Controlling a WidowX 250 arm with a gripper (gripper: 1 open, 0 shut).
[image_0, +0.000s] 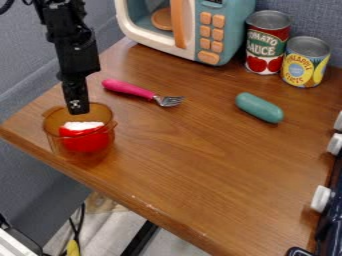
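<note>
My black arm reaches down from the top left, its gripper (78, 106) just above an amber see-through bowl (64, 143) at the table's left side. A red object with a white top (88, 138) sits inside the bowl. Whether the gripper's fingers are open or shut is too small to tell.
A pink-handled fork (131, 90) and a teal oblong object (259, 107) lie on the table (201, 180). Behind stand a toy microwave (187, 25), a tomato can (266, 45) and a yellow can (305, 64). A dark appliance with white knobs (329, 210) borders the right. The middle is clear.
</note>
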